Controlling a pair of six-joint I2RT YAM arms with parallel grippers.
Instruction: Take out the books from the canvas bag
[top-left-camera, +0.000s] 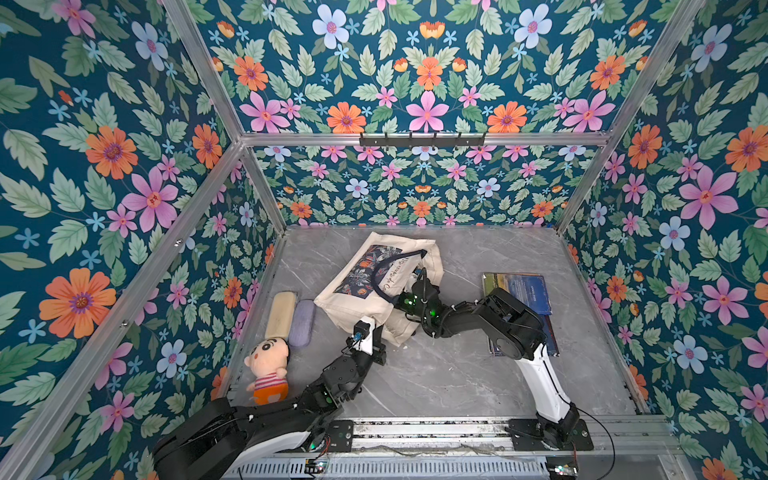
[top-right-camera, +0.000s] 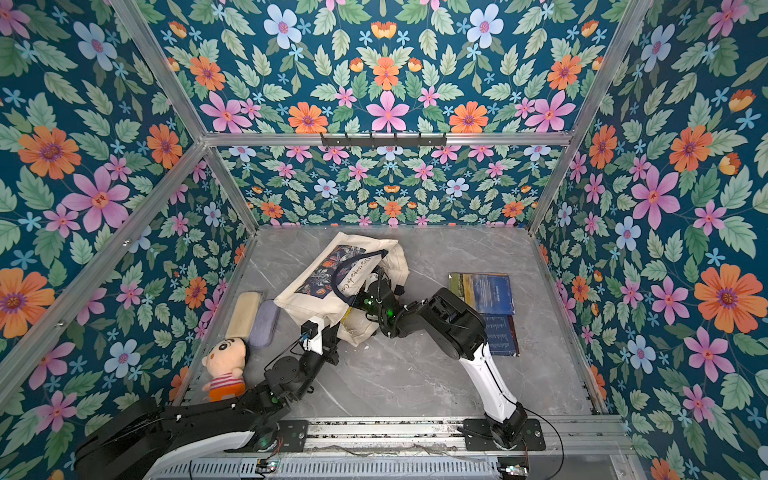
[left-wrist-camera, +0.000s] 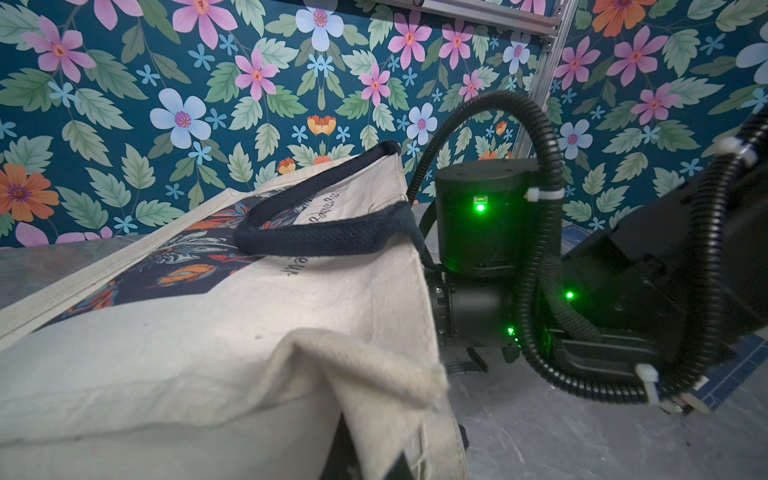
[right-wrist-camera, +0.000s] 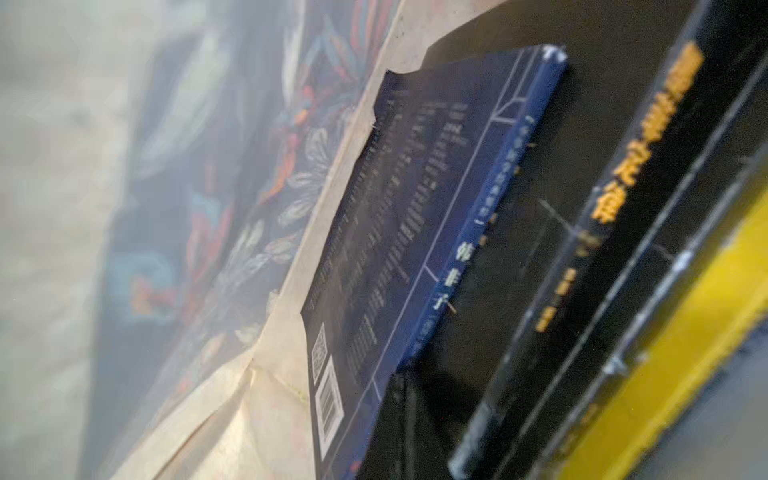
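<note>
The cream canvas bag (top-left-camera: 352, 304) lies on the grey table with its dark handle on top. My left gripper (top-left-camera: 371, 340) is at its near-left edge; in the left wrist view a fold of canvas (left-wrist-camera: 376, 384) covers most of the fingers, which appear shut on it. My right gripper (top-left-camera: 412, 300) reaches into the bag's right side. The right wrist view shows a blue book (right-wrist-camera: 424, 184), black books (right-wrist-camera: 608, 120) and a yellow edge (right-wrist-camera: 672, 336) inside, with a dark fingertip low among them; whether it holds anything I cannot tell.
Books (top-left-camera: 516, 292) lie at the table's right. A cream cushion (top-left-camera: 281, 312), a lilac cushion (top-left-camera: 302, 324) and a plush doll (top-left-camera: 267, 368) lie along the left side. The back corners and front middle are clear.
</note>
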